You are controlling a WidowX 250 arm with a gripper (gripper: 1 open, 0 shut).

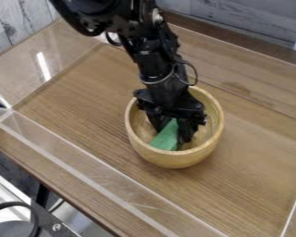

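A beige round bowl (176, 154) stands on the wooden table. My black arm reaches down from the top into it, and its gripper (173, 118) is low inside the bowl, over a green object (166, 138) lying there. The gripper's fingers are dark and crowded against the bowl's contents, so what exactly is between them is hard to make out.
The wooden table (77, 130) is clear around the bowl. A pale board wall runs along the back, and black cables lie at the lower left corner, off the table's edge.
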